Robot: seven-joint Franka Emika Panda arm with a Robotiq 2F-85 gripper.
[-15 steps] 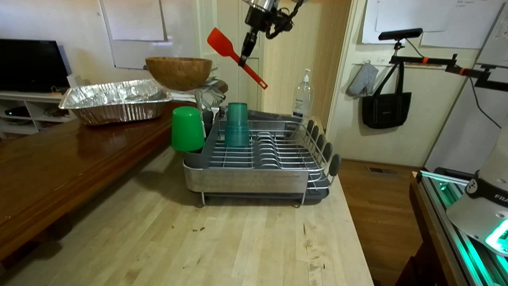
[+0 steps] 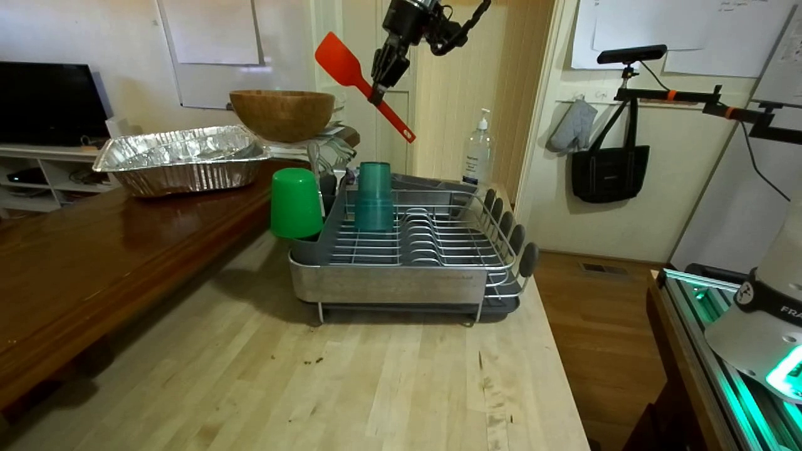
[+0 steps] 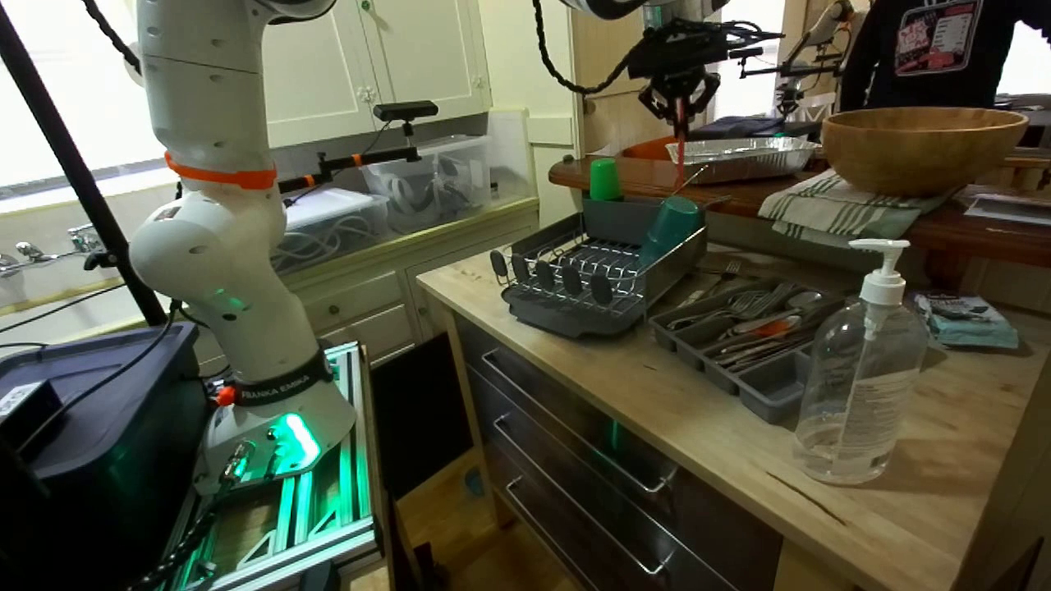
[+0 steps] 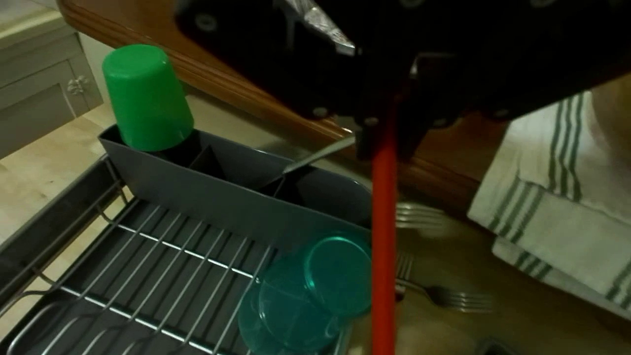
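My gripper (image 2: 376, 96) is shut on the handle of a red spatula (image 2: 342, 61), held in the air above and behind the dish rack (image 2: 391, 284). In exterior view 1 the spatula slants, its blade up to the left and its handle end down to the right. The wrist view shows the red handle (image 4: 384, 236) running down from between the dark fingers; the blade is out of sight there. A green cup (image 4: 148, 97) sits upside down at one end of the rack's utensil holder (image 4: 236, 195). Inside the rack stands a teal cup (image 2: 374, 196).
Beside the rack lies a grey cutlery tray (image 3: 749, 335) full of utensils, with a clear pump bottle (image 3: 857, 394) nearby. A wooden bowl (image 2: 282, 114) and a foil pan (image 2: 188, 169) occupy the raised counter. The tabletop (image 2: 391, 376) in front is clear.
In exterior view 1 the gripper and spatula have shifted slightly left, with the spatula's blade a little higher. The gripper looks turned somewhat. Rack and cups stay where they were.
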